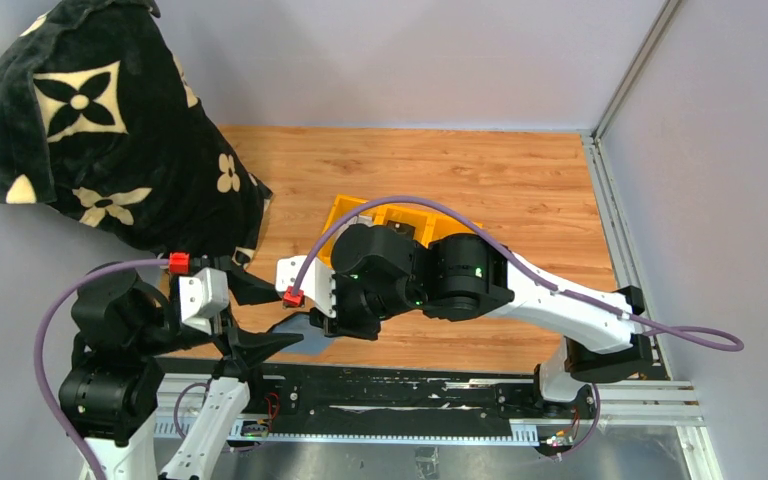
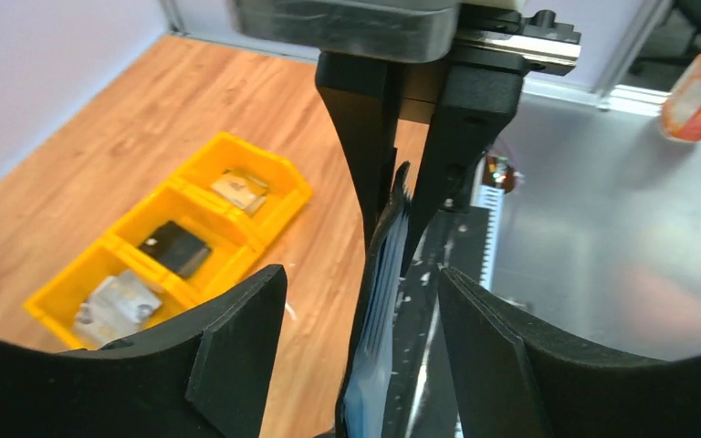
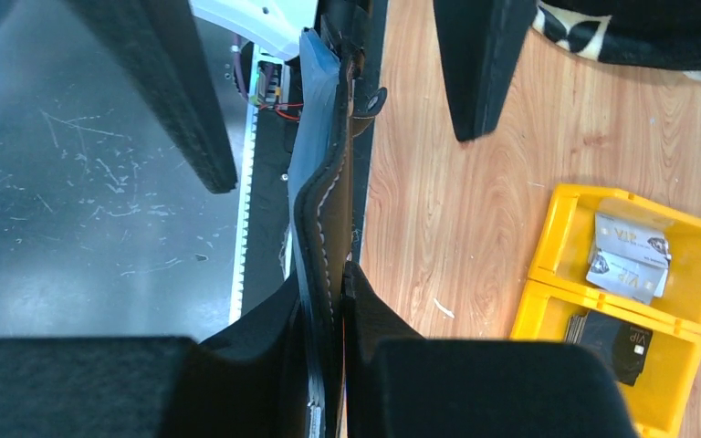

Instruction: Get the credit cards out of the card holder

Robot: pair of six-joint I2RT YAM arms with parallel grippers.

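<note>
The card holder (image 1: 307,336), blue-grey on one face with a dark stitched edge, is held up over the front of the table. My right gripper is shut on it, pinching it from both sides. At the holder's other end, my left gripper stands part open. Its two fingers straddle the holder (image 2: 376,338) with a gap on either side in the left wrist view. The right wrist view shows the holder (image 3: 324,196) edge-on, folded nearly flat. Any cards inside it are hidden.
A yellow divided box (image 3: 561,192) sits on the wooden table. One compartment holds silver VIP cards (image 3: 630,255), another has black cards (image 3: 613,345). A dark patterned cloth (image 1: 110,130) rises at the left. Bare wood extends toward the back right.
</note>
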